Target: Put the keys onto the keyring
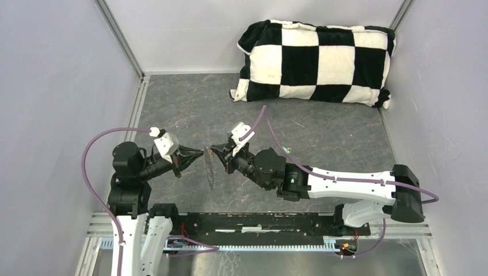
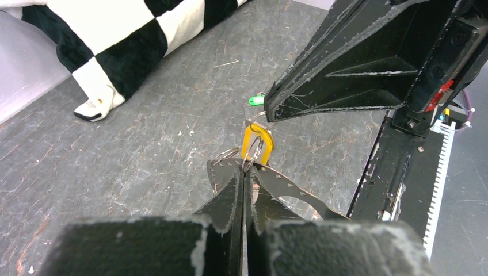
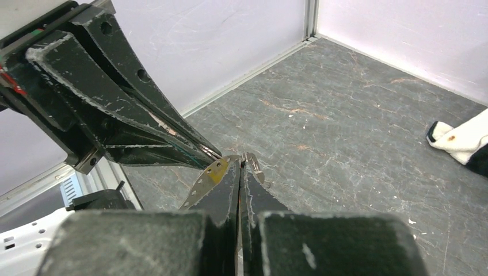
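Observation:
In the left wrist view my left gripper is shut on a thin metal keyring (image 2: 253,150). A grey curved strap with small holes (image 2: 288,188) hangs just behind its tips. Close by is a yellow key tag (image 2: 248,138), with a thin ring (image 2: 259,117) reaching up to the tip of my right gripper. My right gripper looks shut in its own view, a small silver piece (image 3: 253,164) at its tips. In the top view the left gripper (image 1: 201,152) and the right gripper (image 1: 214,148) face each other, a small gap apart.
A green tag (image 1: 286,149) lies on the grey floor (image 1: 184,109), right of the grippers. A black-and-white checkered cushion (image 1: 316,63) rests along the back wall. Open floor lies behind the grippers; a black rail (image 1: 259,229) runs along the front edge.

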